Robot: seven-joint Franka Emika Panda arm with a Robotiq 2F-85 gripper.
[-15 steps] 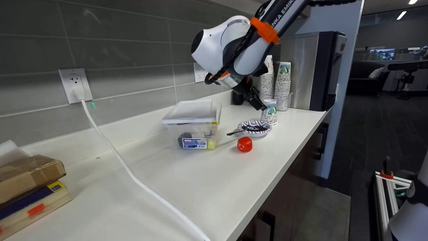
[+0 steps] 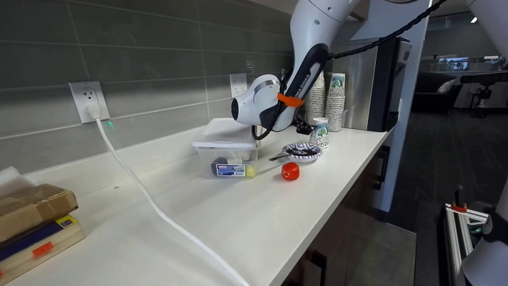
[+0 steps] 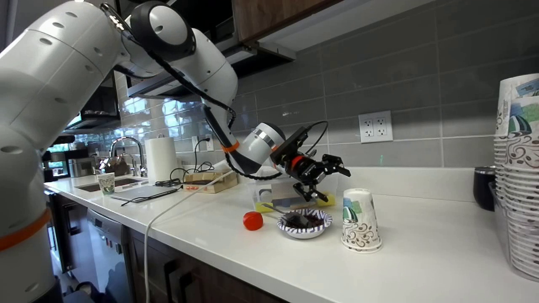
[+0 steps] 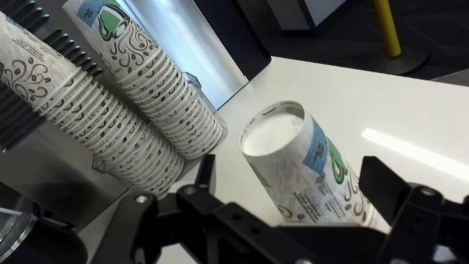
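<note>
An upside-down paper cup (image 4: 316, 176) with a leaf-and-swirl print stands on the counter, filling the middle of the wrist view; in exterior view 2 the same cup (image 3: 359, 222) is right of the bowl. My gripper (image 3: 328, 176) is open, pointing toward the cup but apart from it. In the wrist view one of its fingers (image 4: 205, 171) is left of the cup and the other to the right, with the cup showing in the gap between. A patterned bowl (image 3: 303, 234) holding dark contents and a spoon sits below the gripper. Left of it lies a red object (image 3: 253, 220).
Tall cup stacks (image 4: 162, 101) stand beside a steel machine (image 2: 357, 90). Behind the bowl, a lidded clear plastic bin (image 2: 228, 152) is near the wall, close to my arm. The counter's front half is free, apart from a white cable (image 2: 157, 209) and a stack of boxes at the left.
My arm has come down and tilted, so the hand now hangs lower, near the plastic bin. The cup, bowl and red object have stayed put.
</note>
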